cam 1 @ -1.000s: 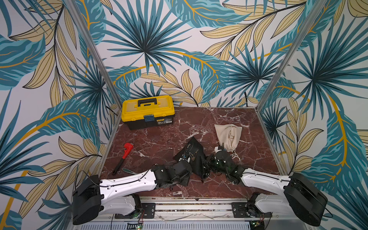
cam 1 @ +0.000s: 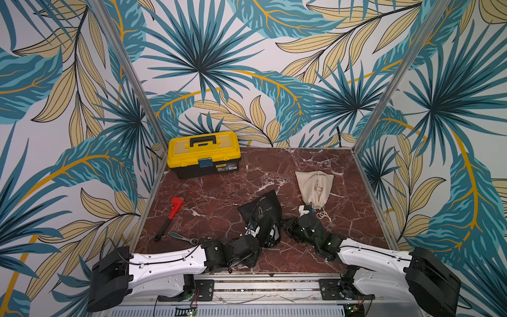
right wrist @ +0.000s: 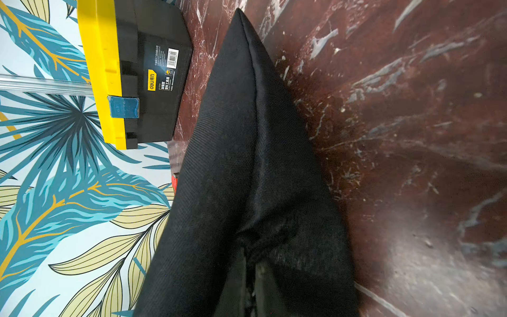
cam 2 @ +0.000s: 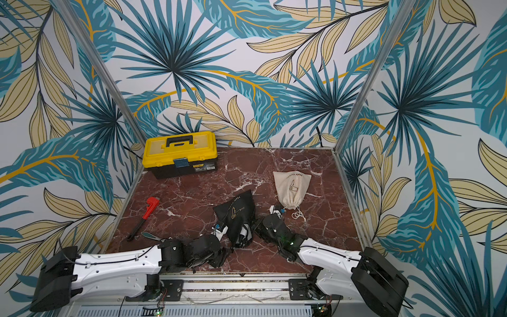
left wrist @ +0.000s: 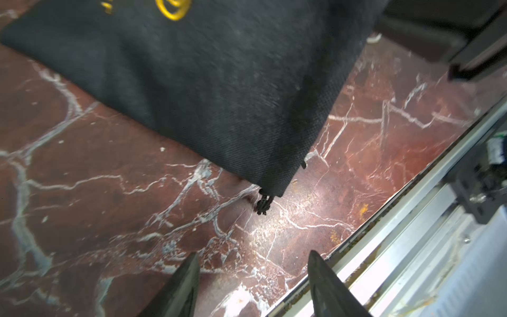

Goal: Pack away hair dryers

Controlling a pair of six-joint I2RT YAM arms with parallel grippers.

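Observation:
A black cloth bag (cam 1: 264, 208) with a gold hair dryer print lies across the middle of the table. Its narrow end, with a dark cord knot (left wrist: 263, 204), points towards the front edge in the left wrist view. My right gripper is shut on the bag's black cloth, pinching a fold at the bag's right side. My left gripper stands open just short of the corded end, with only table between its fingers. A beige hair dryer bag (cam 1: 315, 187) with white cords lies flat at the right. Whether the black bag holds anything is hidden.
A yellow and black toolbox (cam 1: 203, 154) stands at the back left. A red wrench (cam 1: 170, 216) lies at the left, with a small grey-green tool (cam 1: 182, 238) beside it. The table's back middle is clear.
My left gripper has drawn back from the bag towards the front edge. The bag's near part has changed shape, and a pale patch now shows there. My right gripper has shifted slightly.

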